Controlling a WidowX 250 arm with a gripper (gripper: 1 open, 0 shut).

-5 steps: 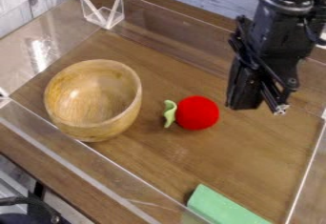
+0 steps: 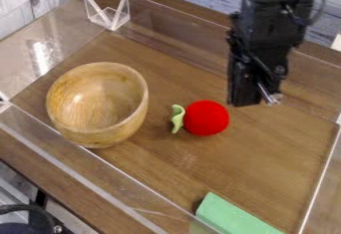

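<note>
My black gripper hangs over the right half of the wooden tray, above and right of a red round object with a pale green stem, which looks like a toy vegetable. Its fingertips point down and appear shut, with nothing visible between them. A wooden bowl sits to the left of the red object.
A green block lies at the front right. Clear plastic walls edge the tray. The floor is free behind the bowl and to the right of the red object.
The gripper has moved left and slightly up from where it was, and its angle has changed. The bowl, red object and green block are unmoved.
</note>
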